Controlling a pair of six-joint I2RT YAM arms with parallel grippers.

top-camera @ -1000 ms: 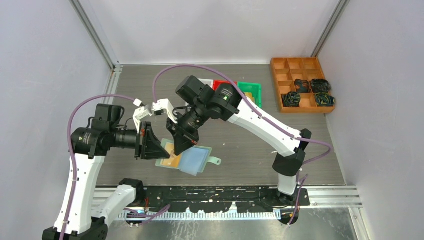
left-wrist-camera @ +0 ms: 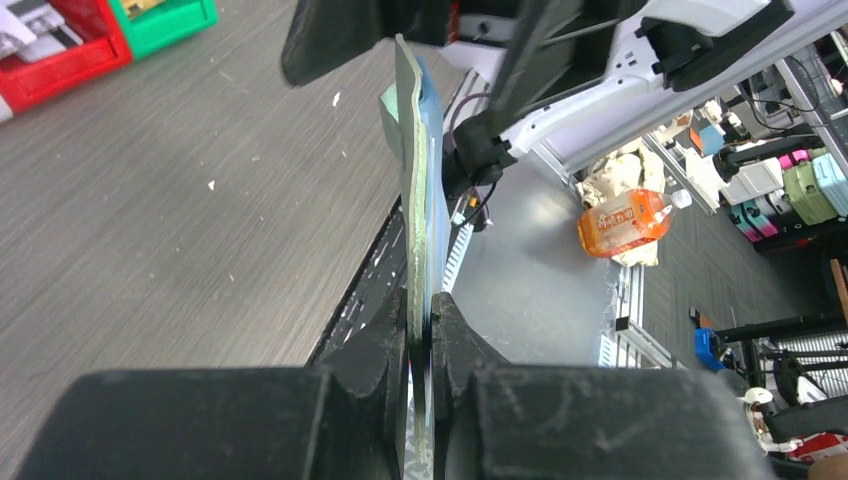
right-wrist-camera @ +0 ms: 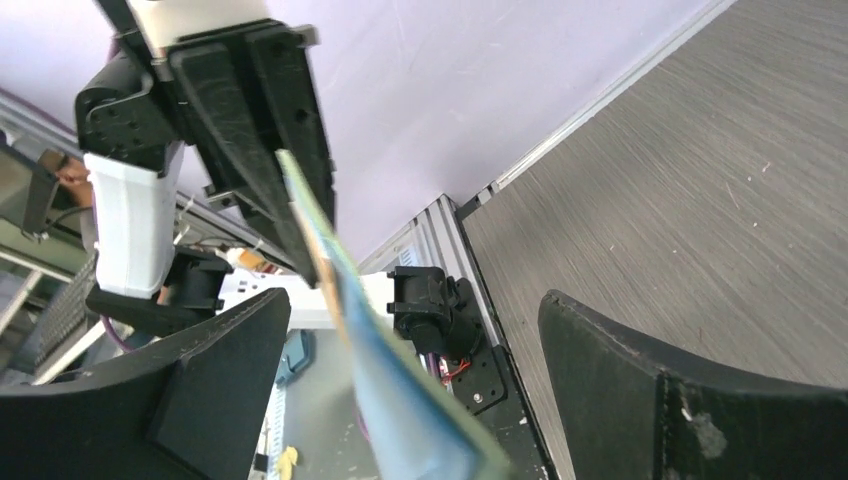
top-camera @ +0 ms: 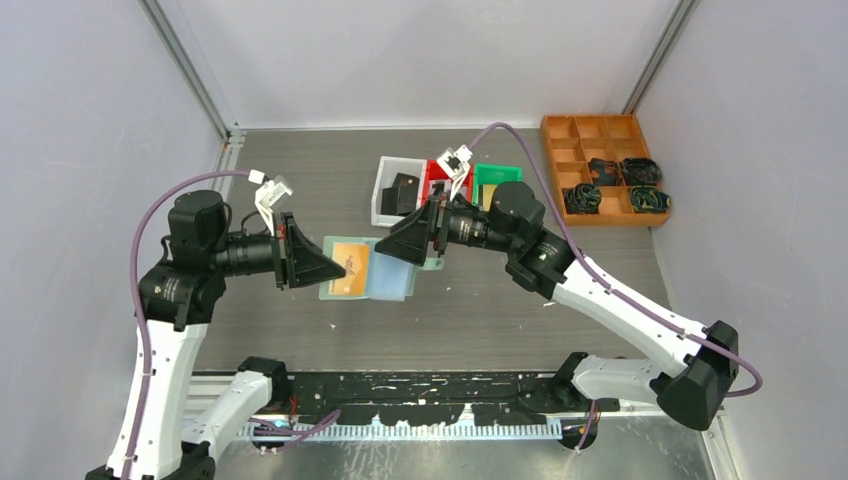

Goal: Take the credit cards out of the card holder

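Observation:
The opened card holder is pale green, with an orange card on its left half and a light blue sheet on its right. My left gripper is shut on the holder's left side; in the left wrist view the card holder stands edge-on, pinched between the fingers. My right gripper is open beside the holder's upper right edge. In the right wrist view the blue sheet shows between and beyond the spread fingers, blurred, not gripped. Whether the sheet is a card or a sleeve, I cannot tell.
Behind the holder stand a white bin with dark items, a red bin and a green bin. An orange divided tray with cables sits at the back right. Front and right table areas are clear.
My right gripper has swung from over the orange card to the holder's right side, its arm turning rightward. The holder, still in my left gripper, has risen slightly toward the bins and straightened.

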